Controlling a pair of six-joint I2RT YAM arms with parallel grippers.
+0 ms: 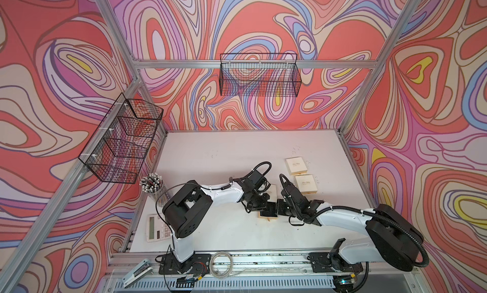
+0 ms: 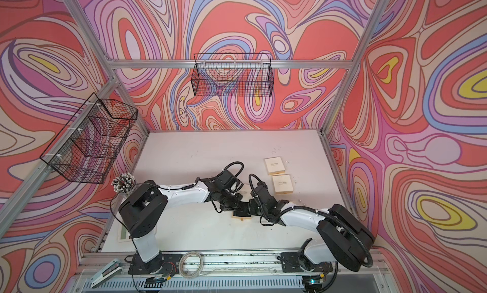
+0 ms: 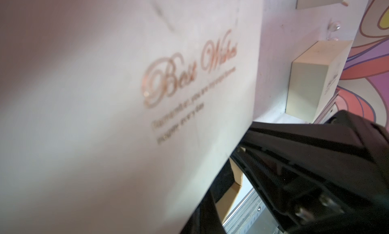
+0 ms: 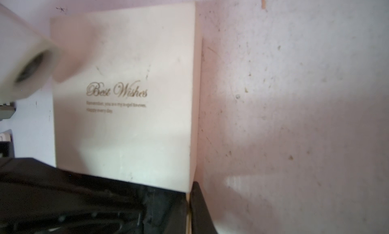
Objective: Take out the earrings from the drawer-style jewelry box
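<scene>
The cream jewelry box (image 4: 121, 140), lettered "Best Wishes", lies flat on the table. Its drawer (image 1: 268, 215) is pulled out toward the front edge, showing a black interior between my two grippers. At the drawer's right side is my right gripper, its fingers closed around the thin tan side wall. My left gripper (image 1: 260, 209) sits at the opposite side, low against the box front. In the left wrist view its narrow dark fingers (image 3: 210, 217) look shut and are partly hidden by the box lid; what lies between them cannot be made out. No earrings show.
Two more cream boxes, one nearer (image 1: 306, 183) and one farther (image 1: 295, 165), lie behind my right arm. A calculator (image 1: 158, 227) and a holder of cotton swabs (image 1: 152, 183) occupy the left edge. Bare table lies in front of the drawer.
</scene>
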